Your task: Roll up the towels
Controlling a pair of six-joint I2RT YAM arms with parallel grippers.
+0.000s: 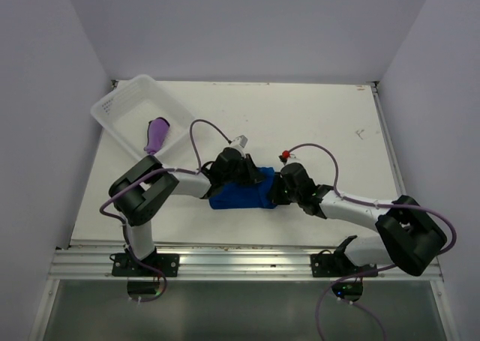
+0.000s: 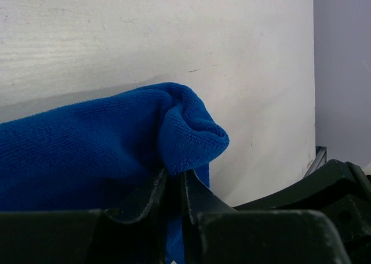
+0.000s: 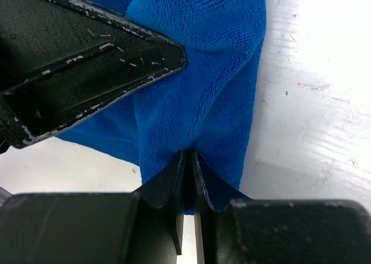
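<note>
A blue towel (image 1: 238,197) lies at mid-table in the top view, folded over at its right end. At its upper right corner, my left gripper has its fingers close together on a bunched fold of the towel (image 2: 191,133). Over the towel's right end, my right gripper has its fingertips against the cloth (image 3: 200,101), with only a narrow dark gap between them. Whether cloth is pinched in that gap cannot be made out. The left gripper's black finger (image 3: 139,61) crosses the right wrist view and hides part of the towel.
A white basket (image 1: 120,109) stands at the back left, holding a rolled purple towel (image 1: 157,135). Both grippers are close to each other over the blue towel. Bare table (image 1: 322,116) lies behind and to the right.
</note>
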